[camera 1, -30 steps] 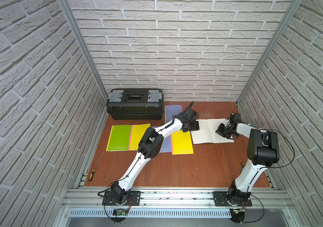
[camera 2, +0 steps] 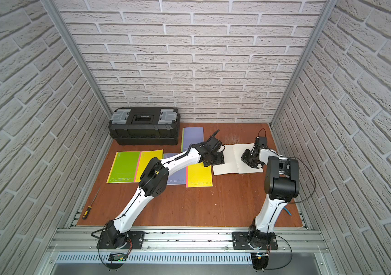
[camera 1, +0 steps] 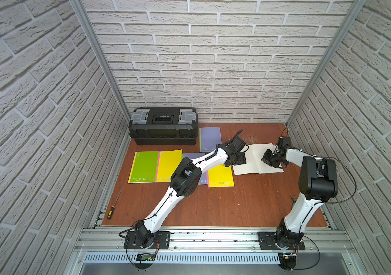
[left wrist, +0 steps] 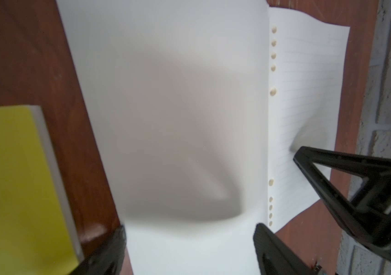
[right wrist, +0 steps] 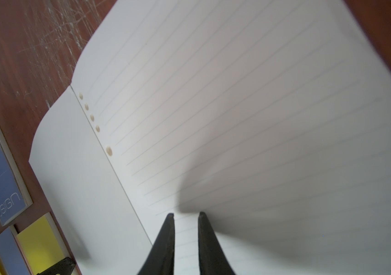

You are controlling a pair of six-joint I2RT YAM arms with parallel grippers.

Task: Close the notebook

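The notebook [camera 1: 253, 165] lies open on the right of the table. Its left side is a blank white leaf [left wrist: 172, 114]; the right side is a lined page [right wrist: 259, 119] with pale holes along the fold. My left gripper is over the blank leaf, fingers wide apart, the white surface showing between them. Over the lined page, my right gripper is drawn nearly together, leaving a narrow gap where only paper shows. Whether its tips touch the page cannot be made out.
A yellow notebook [camera 1: 220, 176] lies close to the open notebook's left edge, with more coloured notebooks farther left. A black toolbox [camera 1: 163, 130] stands at the back. A screwdriver [camera 1: 111, 212] lies at front left. The table's front middle is bare.
My left gripper has moved right and slightly toward the front, from the notebook's left edge to over its blank leaf. The right arm and the notebook look unmoved.
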